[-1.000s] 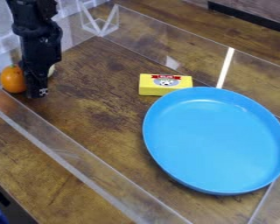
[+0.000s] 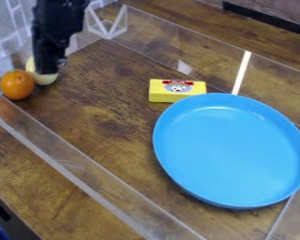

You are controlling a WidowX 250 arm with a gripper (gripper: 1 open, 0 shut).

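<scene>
My black gripper (image 2: 50,52) is at the upper left, raised just above a pale round object (image 2: 42,75) and an orange fruit (image 2: 18,85). Its fingertips are dark and small, and nothing shows held between them. The orange rests on the wooden surface against the clear left wall, with the pale object behind it, partly covered by the gripper.
A yellow box (image 2: 176,90) lies right of centre. A large blue plate (image 2: 228,150) fills the lower right. The middle of the wooden surface (image 2: 102,127) is clear, bordered by transparent plastic walls.
My gripper has risen away from the orange, which now shows fully. The pale object behind it is also more visible.
</scene>
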